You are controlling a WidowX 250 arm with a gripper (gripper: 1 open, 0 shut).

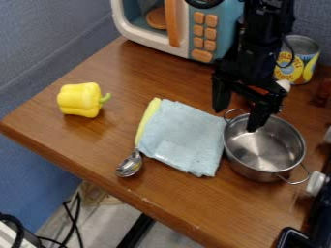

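My black gripper [239,105] hangs above the rear of a steel pot [264,155] with two side handles, its fingers standing apart with nothing visible between them. A pale blue cloth [181,140] with a yellow edge lies left of the pot, and a metal spoon or ladle [130,165] lies beside the cloth. A yellow bell pepper [80,99] sits at the left of the wooden table.
A toy microwave [175,24] stands at the back, with a can [300,63] and a small brown jar [323,94] at the back right. The table's middle-left [123,73] is clear.
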